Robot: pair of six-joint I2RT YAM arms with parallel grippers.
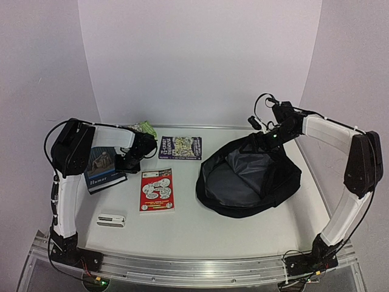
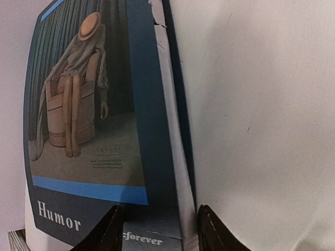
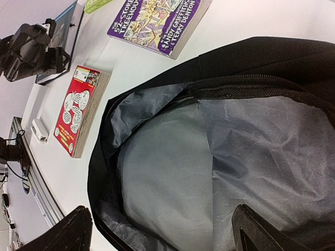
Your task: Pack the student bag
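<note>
A dark blue "Humor" book (image 1: 104, 170) lies at the far left, partly under my left gripper (image 1: 129, 167). The left wrist view shows one fingertip over its front cover (image 2: 84, 157) and the other beside its page edge. The fingers stand apart there; whether they press on the book cannot be told. The black bag (image 1: 243, 182) lies with its mouth spread, grey lining (image 3: 167, 172) showing and nothing in it. At its far rim, my right gripper is open over the mouth. A red book (image 1: 157, 190) and a purple book (image 1: 181, 148) lie mid-table.
A green book (image 1: 144, 128) shows behind the left arm, mostly covered. Near the front left is a small white case (image 1: 111, 220). Bare table (image 1: 164, 234) stretches across the front.
</note>
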